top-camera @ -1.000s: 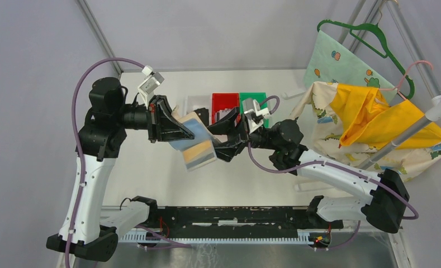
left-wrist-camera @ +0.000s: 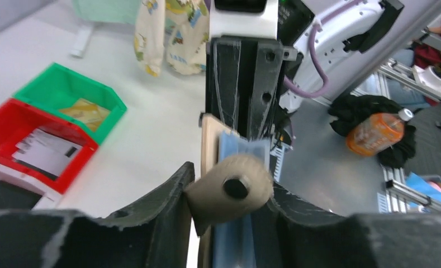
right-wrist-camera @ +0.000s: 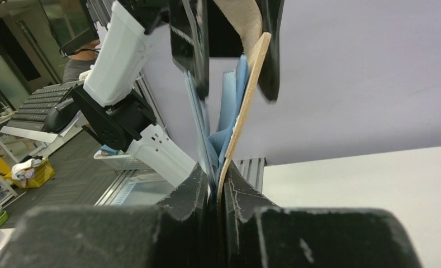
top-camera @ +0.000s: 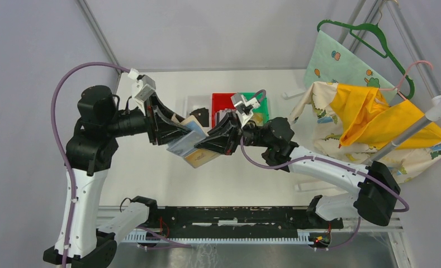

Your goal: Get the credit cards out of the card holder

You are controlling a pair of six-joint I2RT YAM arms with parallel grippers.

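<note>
The card holder [top-camera: 191, 147], light blue on beige, hangs in the air between both grippers. My right gripper is shut on its lower part, the beige board [right-wrist-camera: 245, 103] and bent blue layers [right-wrist-camera: 227, 100] standing up from the fingers. In the right wrist view, my left gripper is spread around the top end, with gaps beside the holder. A beige tab with a hole [left-wrist-camera: 223, 192] fills the foreground between the left fingers in the left wrist view. From these frames I cannot tell whether any cards are inside the holder.
At the table's back, a red bin [top-camera: 222, 101] and a green bin [left-wrist-camera: 72, 89] stand side by side with items in them. Clothes on hangers [top-camera: 369, 106] take up the right side. The table front [top-camera: 151, 184] is clear.
My right gripper has come left and shut on the holder, whose lower end has swung. The left gripper's fingers have opened around the top, and the left arm has drawn slightly left.
</note>
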